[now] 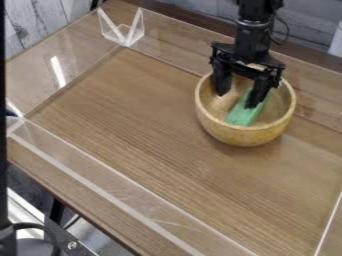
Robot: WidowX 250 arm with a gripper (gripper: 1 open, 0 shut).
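Note:
A tan round bowl [241, 131] sits on the wooden table toward the upper right. In it lies a green elongated object [243, 110]. The dark robot gripper [245, 82] reaches over the back of the bowl with its fingers spread open on either side, partly covering the inside and the upper end of the green object. Whether the fingers touch anything is unclear.
A clear angular container [122, 25] stands at the top left. The left and front of the wooden table [120, 160] are largely clear, with dark objects at the lower left edge.

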